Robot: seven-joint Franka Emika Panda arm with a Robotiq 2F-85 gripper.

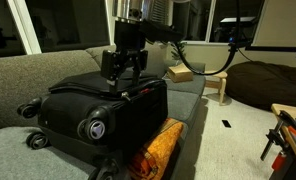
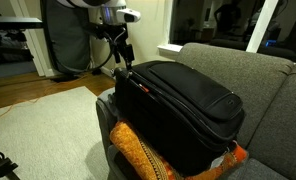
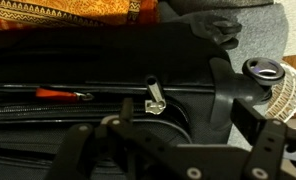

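A black soft-sided suitcase (image 1: 108,115) lies on its side on the grey sofa, wheels toward the near left in exterior view 1. Over its upper edge hangs my gripper (image 1: 125,85), pointing down with its fingers apart. In the wrist view the open gripper has a metal zipper pull (image 3: 156,98) between and just ahead of its fingers, nearer the left one. A red zipper tag (image 3: 63,96) lies to the left along the same zipper. Whether the fingertips touch the suitcase cannot be made out.
An orange patterned cushion (image 2: 138,152) is wedged under and beside the suitcase. The sofa backrest (image 2: 248,75) rises behind it. Farther along the seat sits a cardboard box (image 1: 180,73). A wooden table (image 1: 294,135) stands at the right; pale carpet (image 1: 233,145) lies open between.
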